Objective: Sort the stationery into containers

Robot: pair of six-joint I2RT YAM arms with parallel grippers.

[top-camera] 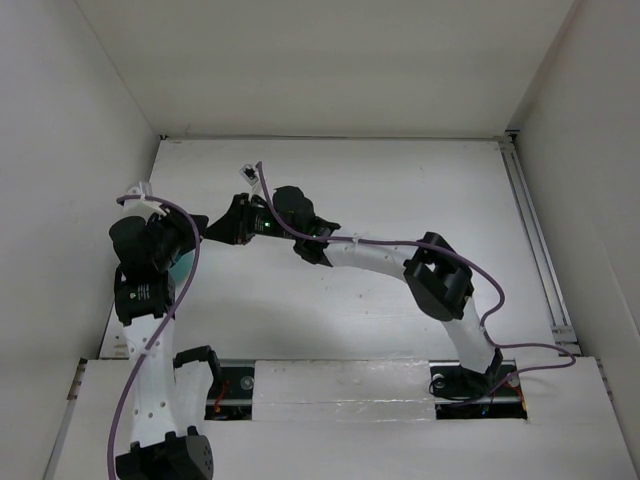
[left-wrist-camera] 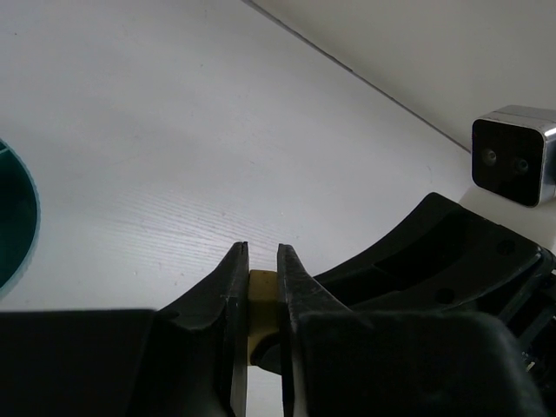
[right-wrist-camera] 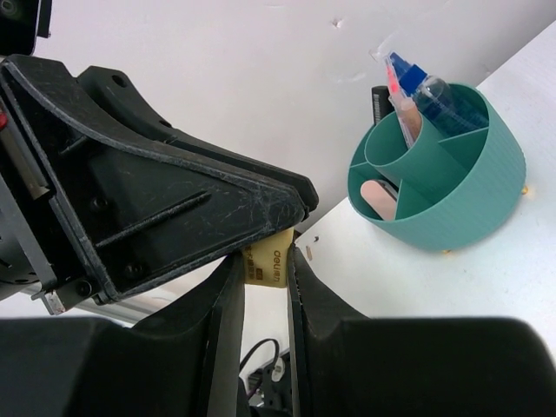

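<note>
My left gripper (top-camera: 200,225) and right gripper (top-camera: 222,232) meet at the left of the table. A small yellow deli-branded block sits between them; the left wrist view shows my left gripper shut on it. My right gripper's fingertips (right-wrist-camera: 228,300) are at the block too, close together; whether they grip it I cannot tell. The teal organizer (right-wrist-camera: 460,200) holds a blue-capped bottle (right-wrist-camera: 443,109), a pink pen-like item (right-wrist-camera: 401,104), a black item and a pale pink item (right-wrist-camera: 378,198).
The white table (top-camera: 370,180) is clear across its middle and right. The organizer lies under my left arm in the top view, mostly hidden. The enclosure walls (top-camera: 60,250) stand close on the left.
</note>
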